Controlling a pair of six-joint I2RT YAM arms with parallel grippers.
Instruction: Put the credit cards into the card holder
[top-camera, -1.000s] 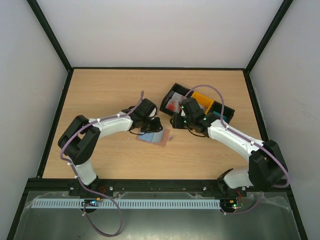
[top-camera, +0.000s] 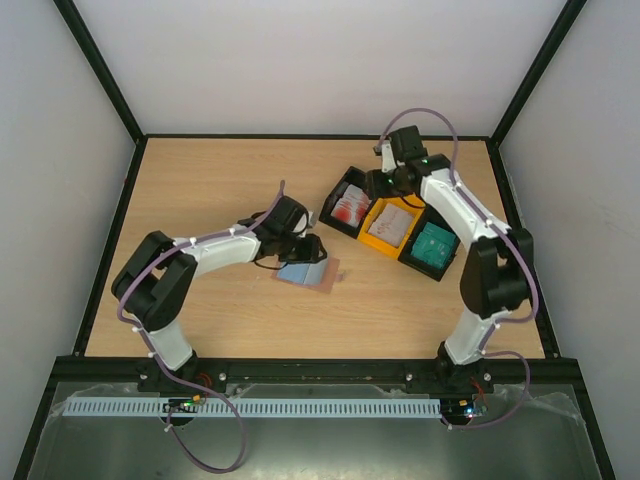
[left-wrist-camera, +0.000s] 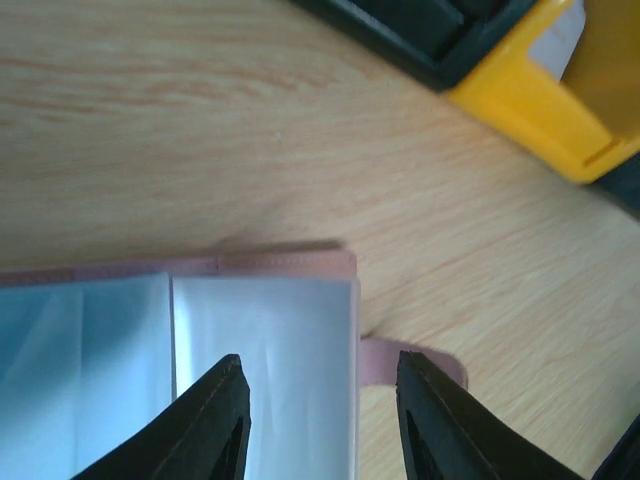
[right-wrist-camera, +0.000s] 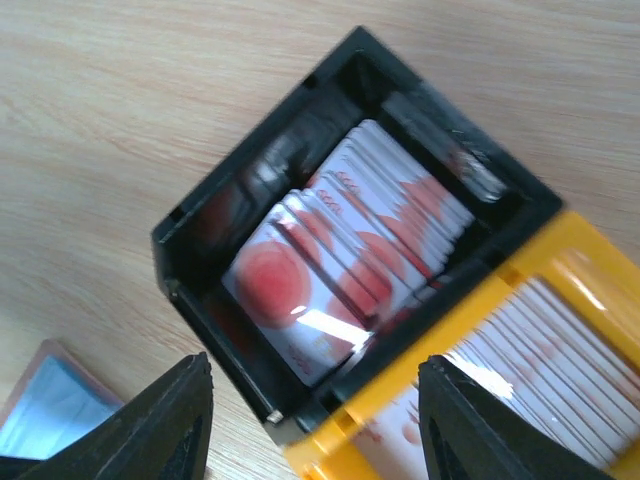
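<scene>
The card holder lies open on the table, pink-edged with pale blue sleeves and a strap tab at its right side. Over its right part, my left gripper stands open, nothing between its fingers. In a black bin, white cards with red circles stand in a row. Pale cards fill the yellow bin, and green cards the black bin at right. My right gripper hangs open above the seam of the left black and yellow bins, holding nothing.
The three bins form a slanted row; the yellow bin sits between the left black bin and the right black bin. Bare table spreads to the left and in front.
The right arm has swung up and to the right, from between the holder and bins to above the bins. The left arm has stayed nearly still over the holder.
</scene>
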